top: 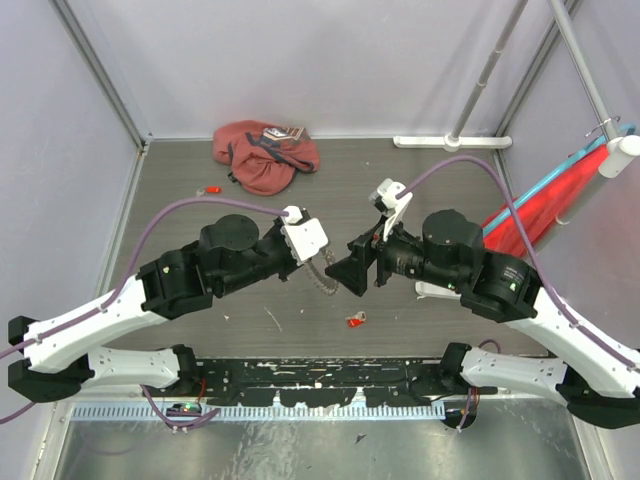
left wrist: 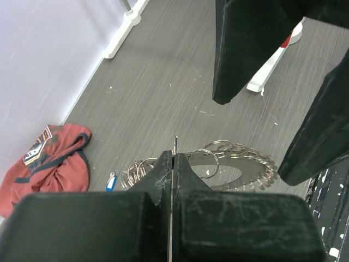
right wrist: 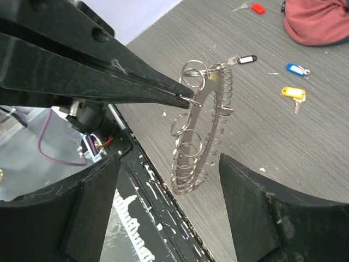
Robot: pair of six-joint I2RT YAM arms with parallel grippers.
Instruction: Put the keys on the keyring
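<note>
The keyring [right wrist: 212,125] is a flat metal oval with a coil around its edge and several loose rings. Its edge is pinched at the tips of my left gripper, which is shut, so the keyring hangs clear of the floor. My right gripper stands open, its two fingers to either side of the keyring's lower end in the right wrist view, with no visible contact. Separate tagged keys lie on the floor: black [right wrist: 247,59], blue [right wrist: 296,69], yellow [right wrist: 293,92] and orange-red [right wrist: 258,8]. Another red-tagged key [top: 356,320] lies near the front.
A crumpled red cloth [top: 265,157] lies at the back left. White pipe stands [top: 450,142] and a red hanging cloth [top: 545,205] occupy the right side. A black rail [top: 320,375] runs along the front edge.
</note>
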